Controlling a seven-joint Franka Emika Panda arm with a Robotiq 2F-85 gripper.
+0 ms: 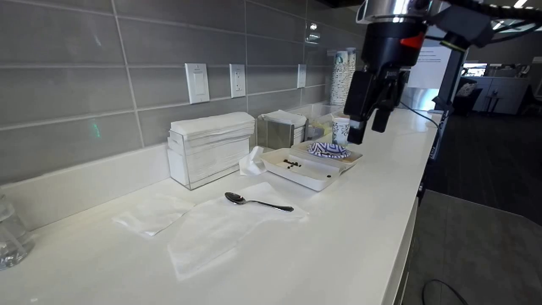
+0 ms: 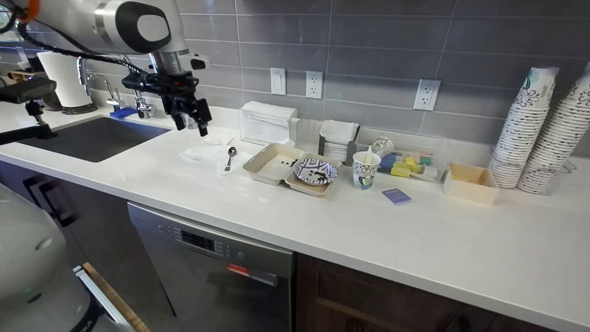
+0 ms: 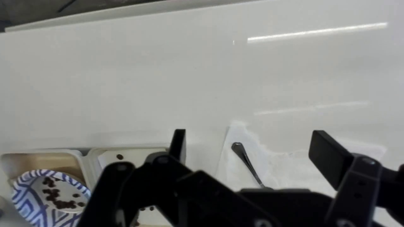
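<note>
My gripper [image 1: 369, 130] stands open in the air above the counter, with nothing between its fingers. In the wrist view, a metal spoon [image 3: 248, 162] appears between the spread fingertips, well below them; its bowl is hidden behind the gripper body. The spoon lies on a flattened white napkin [image 1: 213, 234], its handle toward the counter's front. An open takeout box [image 2: 272, 167] sits beside it, dark beans scattered inside. In the box's other half rests a blue-and-white patterned paper bowl [image 2: 313, 171] that also holds dark beans.
Behind stand a napkin holder [image 1: 213, 147] and a smaller napkin dispenser [image 2: 337, 141]. A patterned paper cup [image 2: 365, 169], a purple packet [image 2: 396, 196] and tall cup stacks [image 2: 525, 127] are farther along. A sink [image 2: 99, 138] lies at the other end. The front strip of counter is clear.
</note>
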